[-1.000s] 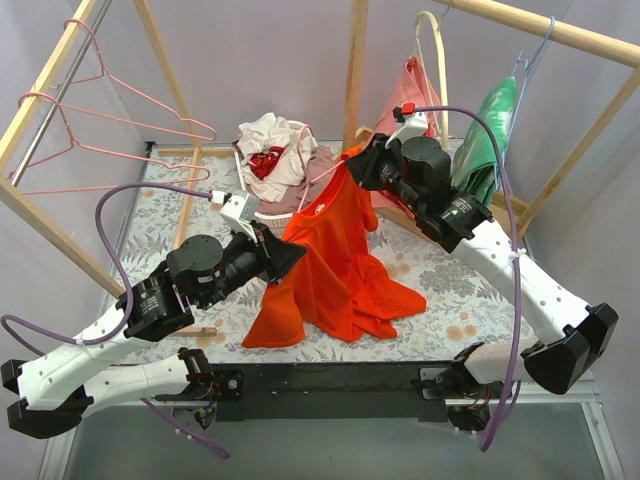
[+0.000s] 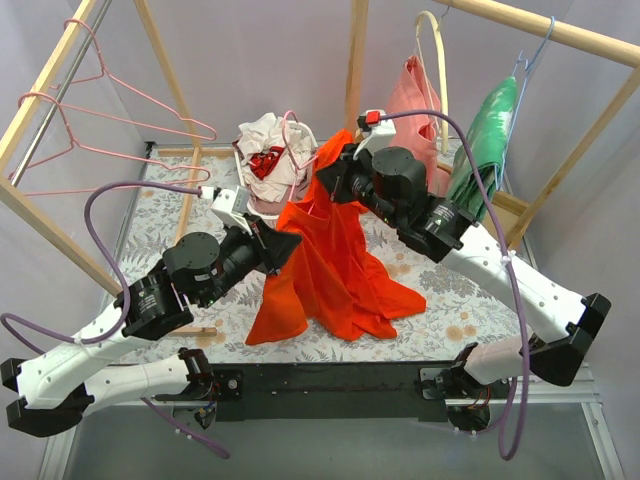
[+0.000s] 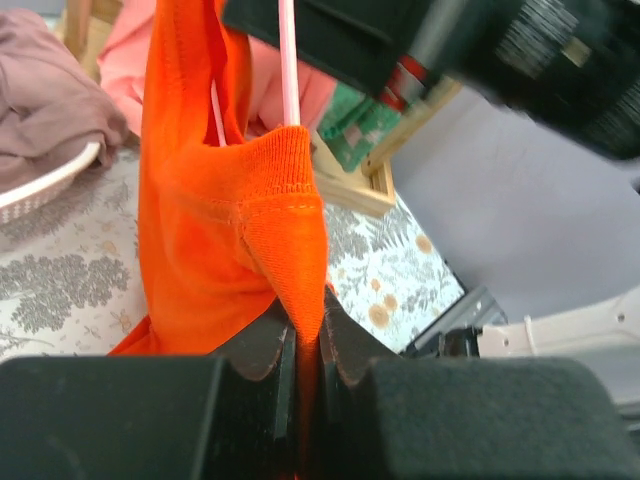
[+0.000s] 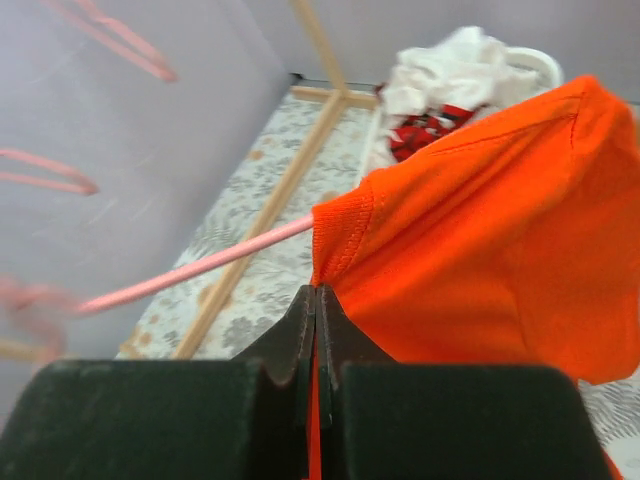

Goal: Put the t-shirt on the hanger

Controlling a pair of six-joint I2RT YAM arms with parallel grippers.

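The orange t-shirt (image 2: 335, 270) hangs between both arms, its lower part spread over the patterned floor. My left gripper (image 2: 296, 245) is shut on the shirt at its left side; in the left wrist view a fold of cloth (image 3: 295, 230) runs down between the fingers. My right gripper (image 2: 326, 185) is shut at the upper right of the shirt, with a thin strip of orange showing between its fingers in the right wrist view. A pink hanger (image 4: 210, 262) enters the neck opening by the ribbed collar (image 4: 345, 235). The part inside the shirt is hidden.
Several pink hangers (image 2: 130, 145) hang on the wooden rack at left. A white basket of clothes (image 2: 270, 160) stands behind the shirt. A pink garment (image 2: 410, 100) and a green one (image 2: 485, 140) hang at right. Bare floor (image 2: 470, 310) lies at the front right.
My right gripper has moved left and slightly toward the front, and the shirt's upper part has folded left with it. The hanger's visible part has shifted left. My left gripper has barely moved.
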